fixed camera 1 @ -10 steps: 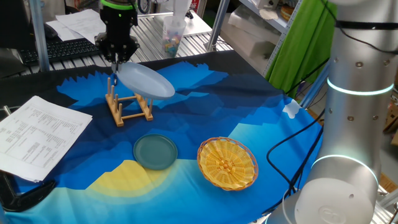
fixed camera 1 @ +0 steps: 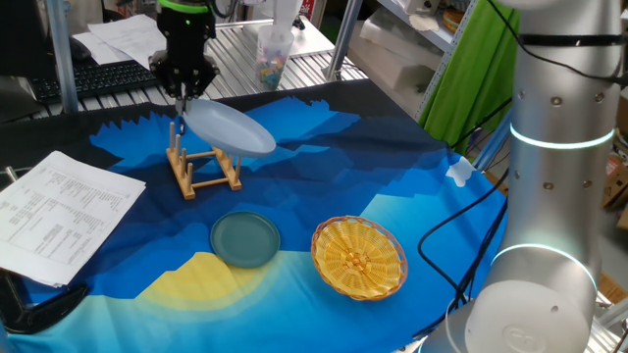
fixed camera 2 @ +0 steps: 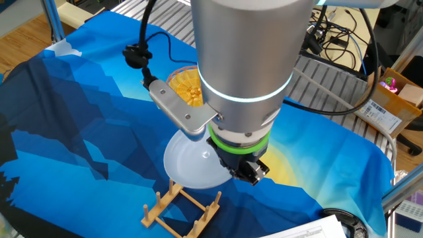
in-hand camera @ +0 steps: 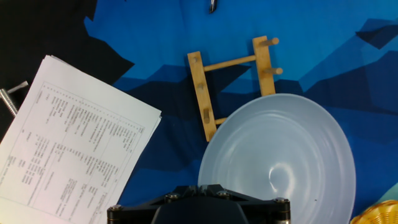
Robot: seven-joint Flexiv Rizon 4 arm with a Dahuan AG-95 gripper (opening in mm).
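A pale blue plate (fixed camera 1: 231, 128) hangs tilted above the wooden dish rack (fixed camera 1: 186, 184), its left rim at my gripper (fixed camera 1: 183, 104). The gripper is shut on that rim. In the wrist view, the plate (in-hand camera: 280, 158) fills the lower right and hides one corner of the rack (in-hand camera: 202, 93); dark gripper parts cover the plate's lower left edge. From the other side, the plate (fixed camera 2: 195, 158) is seen next to the rack (fixed camera 2: 155, 213) and partly behind my arm. Whether plate and rack touch, I cannot tell.
A dark green plate (fixed camera 1: 245, 239) and a yellow woven basket (fixed camera 1: 359, 258) lie on the blue cloth, nearer exterior camera 1. Paper sheets (fixed camera 1: 61, 218) lie at the left, beside a black clamp (fixed camera 1: 29, 309). Open cloth lies right of the rack.
The gripper and plate are now about where they were one second ago. The rack, green plate and basket have not moved.
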